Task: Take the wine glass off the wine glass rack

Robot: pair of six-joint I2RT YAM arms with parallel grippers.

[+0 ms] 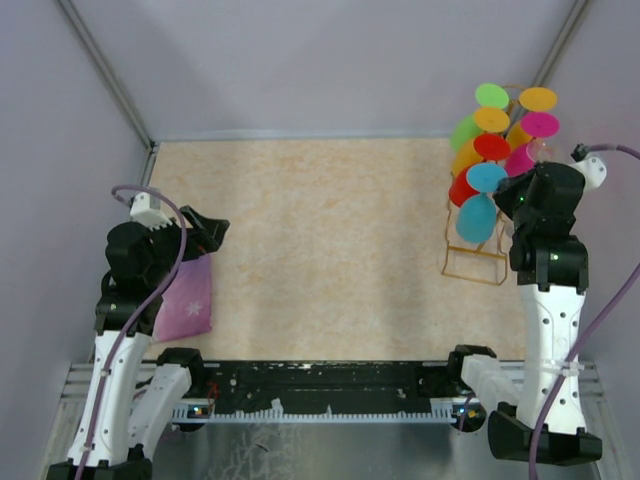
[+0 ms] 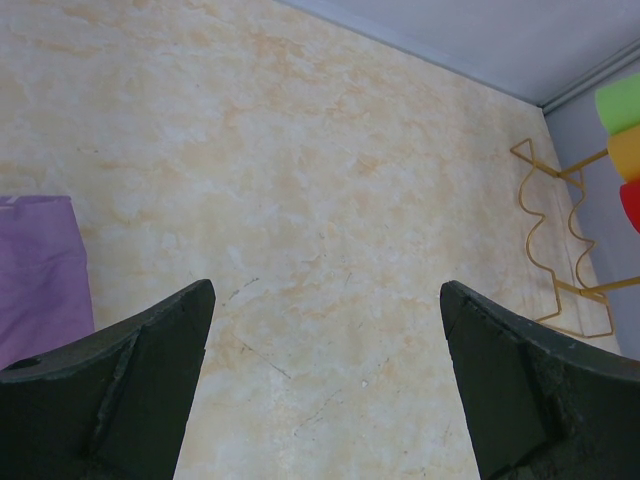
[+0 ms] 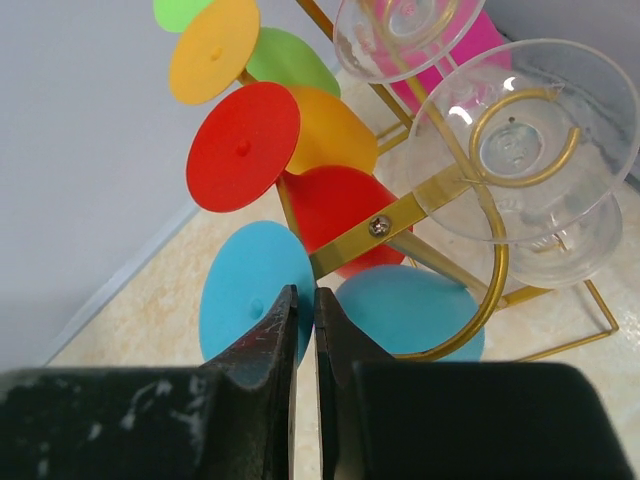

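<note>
A gold rack (image 1: 475, 275) of coloured glasses stands at the table's right. In the right wrist view, a blue glass foot (image 3: 245, 275) is at the fingertips of my right gripper, which is shut; whether its edge is between the fingers is unclear. The blue bowl (image 3: 405, 310) lies behind, with red glasses (image 3: 240, 150) above and clear glasses (image 3: 525, 140) to the right. My left gripper (image 1: 215, 230) stands open over the table's left side, nothing between its fingers.
A pink-purple cloth (image 1: 185, 300) lies at the left under my left arm. The middle of the table (image 1: 310, 250) is clear. Pale walls enclose the back and sides.
</note>
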